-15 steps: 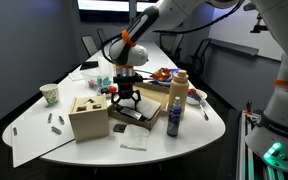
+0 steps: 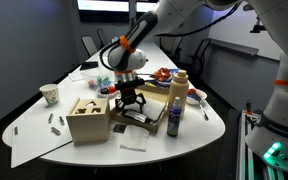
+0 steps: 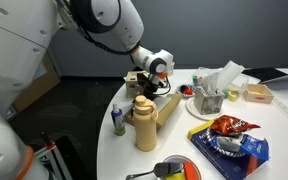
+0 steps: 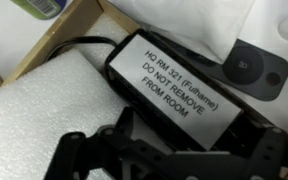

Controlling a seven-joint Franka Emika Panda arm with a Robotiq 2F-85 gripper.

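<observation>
A black block-shaped device with a white printed label (image 4: pixel 182 88) lies in the open cardboard box (image 2: pixel 161 103), on white foam (image 4: pixel 49 105), with a black cable at one end. The label reads "DO NOT REMOVE FROM ROOM". My gripper (image 2: pixel 130 106) stands open, pointing down over the box. In the wrist view, the gripper has its dark fingers apart along the lower edge, near the device. Whether they touch it is unclear. Exterior view 2 shows the gripper mostly hidden behind the box and bottles.
Close to the box stand a dark bottle (image 2: pixel 174 117) and a tan bottle (image 3: pixel 145 126). A smaller beige box (image 2: pixel 88 120) is beside it, with a white sheet (image 2: pixel 134 138) in front. A cup (image 2: pixel 50 94) sits at far left. Bare table lies at front left.
My gripper has shifted slightly right and lower over the box. The box, bottles and other table items look unmoved.
</observation>
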